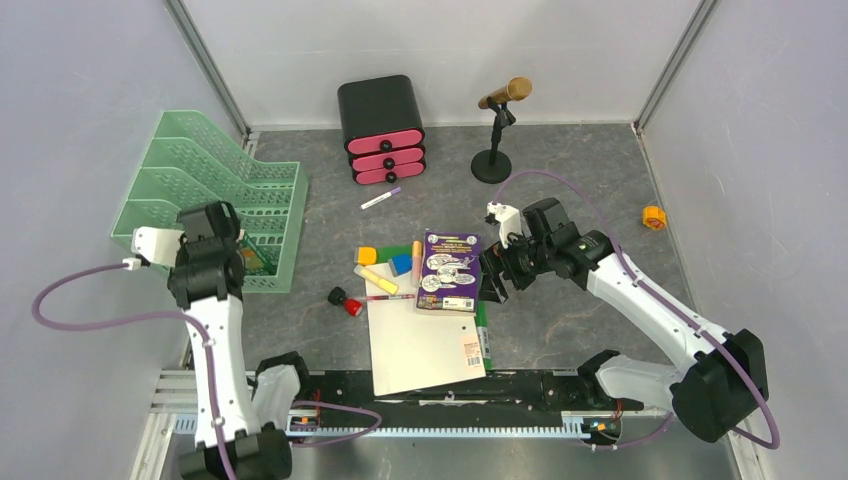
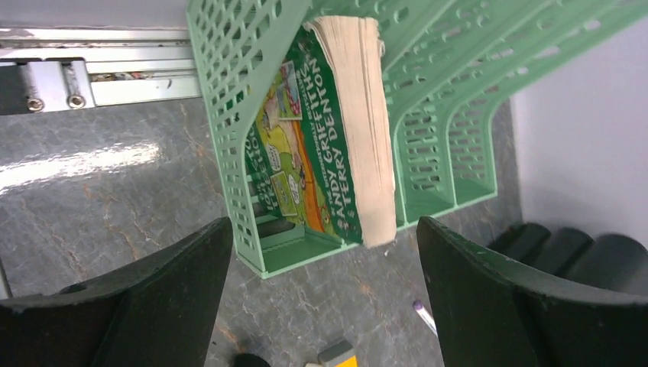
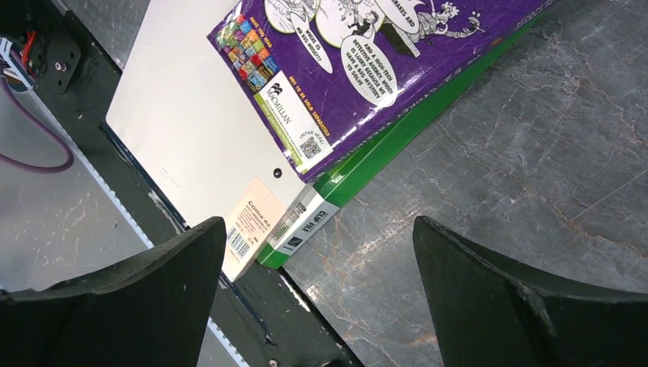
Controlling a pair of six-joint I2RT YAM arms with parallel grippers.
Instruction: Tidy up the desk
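Observation:
A green-covered book (image 2: pixel 328 145) leans in the first slot of the green rack (image 1: pixel 297 215), its page edges facing my left gripper. That gripper is open above the rack, nothing between its fingers. On the desk, a purple book (image 1: pixel 449 272) rests on a white clipboard file (image 1: pixel 415 350) with a green file box (image 3: pixel 405 145) beneath. My right gripper stands open beside the stack, empty. Near the stack lie a yellow highlighter (image 1: pixel 376 279), an orange marker (image 1: pixel 416 263), a blue block (image 1: pixel 401 264), a yellow block (image 1: pixel 366 256) and a red-and-black object (image 1: pixel 345 301).
A black drawer unit (image 1: pixel 381 115) with pink drawers stands at the back, a purple-capped pen (image 1: pixel 380 198) before it. Right of it is a microphone on a stand (image 1: pixel 491 165). An orange object (image 1: pixel 654 217) lies far right. Between stack and right wall the desk is mostly clear.

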